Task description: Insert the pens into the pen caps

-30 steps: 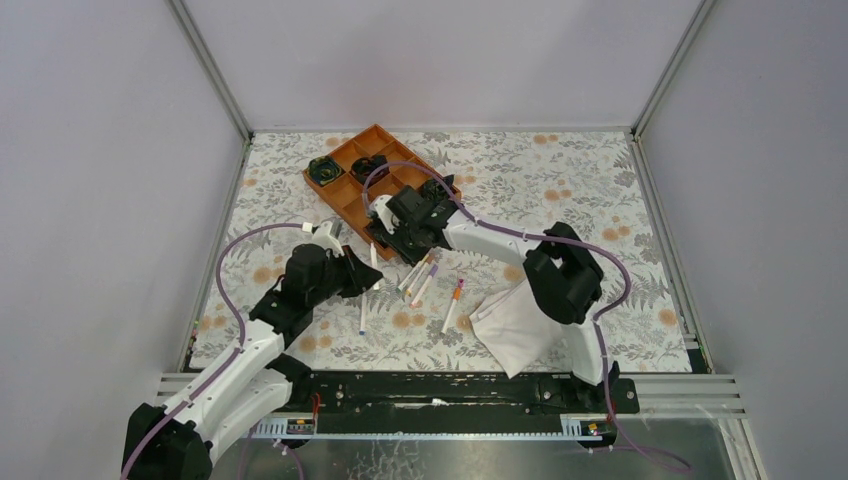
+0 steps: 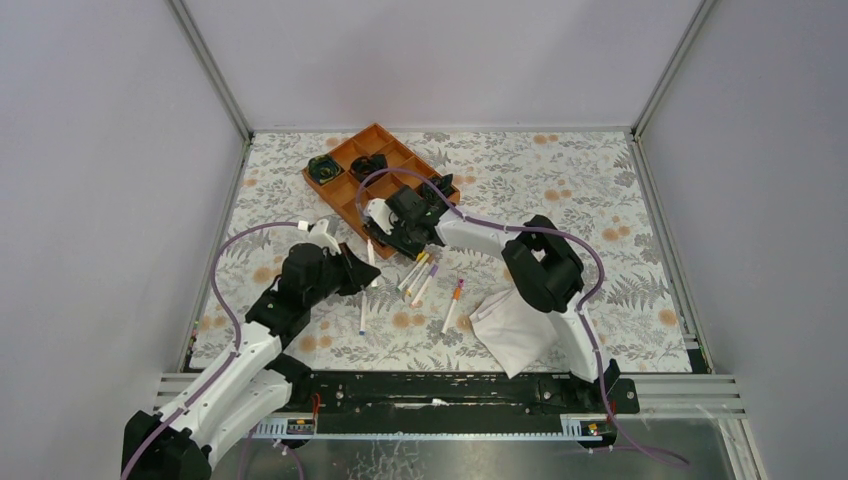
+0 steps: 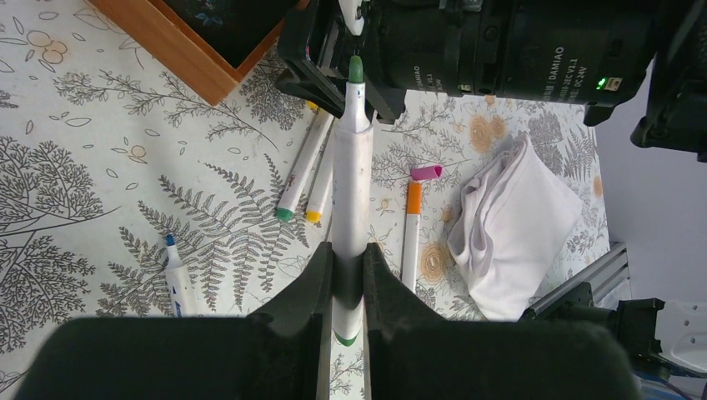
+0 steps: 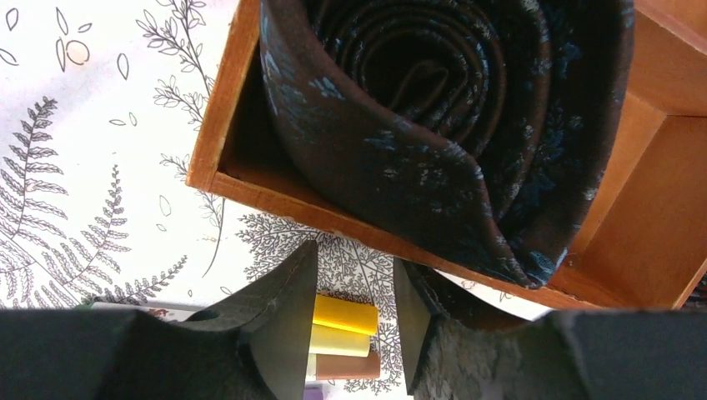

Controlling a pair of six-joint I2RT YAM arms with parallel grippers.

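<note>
My left gripper is shut on a white pen (image 3: 351, 183) with a bare green tip, held upright in the left wrist view. That tip appears in front of my right gripper, which stands part open by the box edge. No object shows gripped between its fingers; beneath them lie a loose yellow cap and pens with a cream cap (image 4: 339, 340) and a brown-orange cap (image 4: 348, 367). An uncapped blue-tipped pen (image 3: 178, 283) lies on the table at left. A white and orange pen (image 3: 413, 225) lies right of the group, a pink cap (image 3: 426, 172) by its orange end.
A divided wooden box (image 2: 376, 130) holding dark rolled cloths (image 4: 433, 158) stands at the back, its corner close to my right gripper. A folded white cloth (image 2: 512, 330) lies at front right. The table's back right is clear.
The right arm has shifted slightly left, its elbow most visibly, and its gripper has edged left along the box. The left arm has barely moved, still holding its pen.
</note>
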